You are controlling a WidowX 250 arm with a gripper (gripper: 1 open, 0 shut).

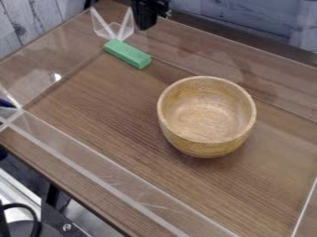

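Observation:
A green block (128, 54) lies on the wooden table in the upper left, beside a clear plastic piece (113, 26). My dark gripper (144, 20) is at the top edge, above and behind the block, mostly cut off; its fingers are too small and dark to read. A large light wooden bowl (206, 116) stands at centre right.
The wooden table (106, 157) is clear at lower left and right of the bowl. Its edge runs along the left, with a black cable (22, 213) at lower left. A wall borders the top.

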